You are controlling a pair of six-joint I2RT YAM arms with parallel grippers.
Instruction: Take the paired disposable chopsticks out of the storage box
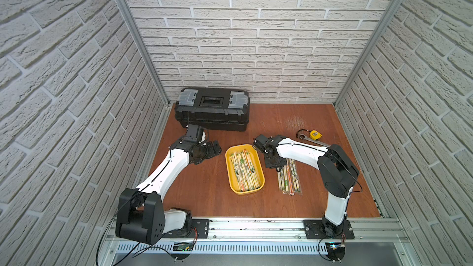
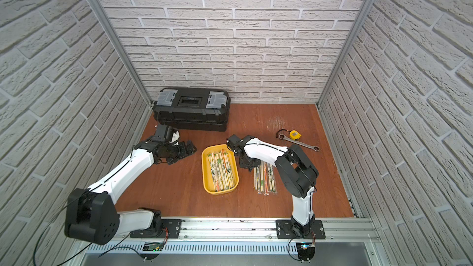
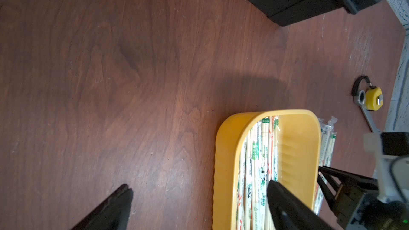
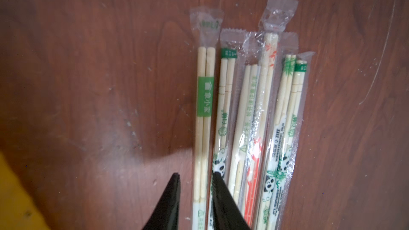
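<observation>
The yellow storage box [image 1: 262, 181] stands mid-table with several paper- and film-wrapped chopstick pairs [image 1: 244, 170] lying lengthwise inside. To its right, a row of wrapped chopstick pairs [image 4: 264, 140] rests on the table. Above this row my right gripper is part open. The leftmost pair, with a green label [image 4: 205, 96], runs beneath the gap between its fingers; nothing appears gripped. My left gripper is wide open and empty, held above the table left of the box.
A black toolbox [image 1: 211, 113] occupies the back left. At the back right lie a yellow tape measure [image 1: 315, 135] and a metal wrench [image 2: 301, 142]. Bare tabletop [image 1: 207, 192] shows left of the box and in front of it.
</observation>
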